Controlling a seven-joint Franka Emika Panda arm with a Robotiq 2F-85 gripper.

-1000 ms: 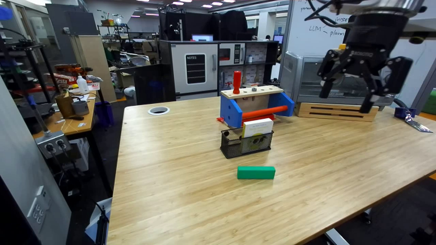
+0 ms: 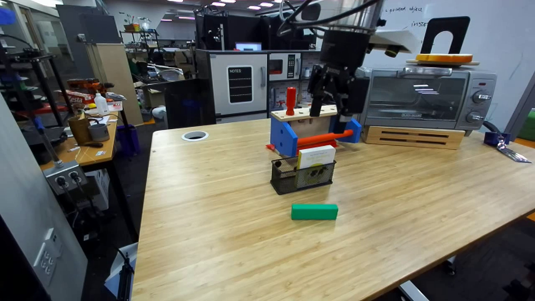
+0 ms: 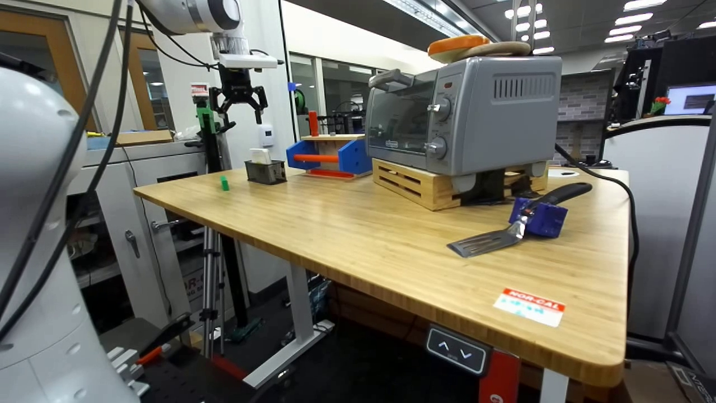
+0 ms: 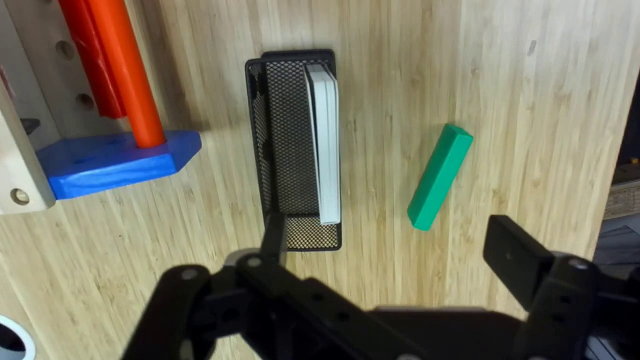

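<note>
My gripper [image 2: 329, 116] hangs in the air above the table, its fingers wide apart and empty. In the wrist view, a black mesh basket [image 4: 288, 138] lies ahead of the left finger [image 4: 274, 237]. A white book [image 4: 327, 144] stands on edge along the basket's right side, rising above the rim in exterior view 1. Out on the bare wood to the basket's right in the wrist view rests a green block [image 4: 441, 177], slightly slanted. The same block [image 2: 314, 212] appears in front of the basket [image 2: 284, 180] in exterior view 1.
Behind the basket stands a blue, red and wooden toy workbench [image 2: 284, 138] with an upright red peg [image 2: 291, 100]. A toaster oven [image 2: 416, 103] sits on a wooden stand to the right. Farther off lies a spatula [image 3: 490, 240]. The front and left of the table are clear.
In exterior view 1, my gripper has moved left and looks smaller, from in front of the toaster oven to over the workbench area. Basket, book and green block have stayed put.
</note>
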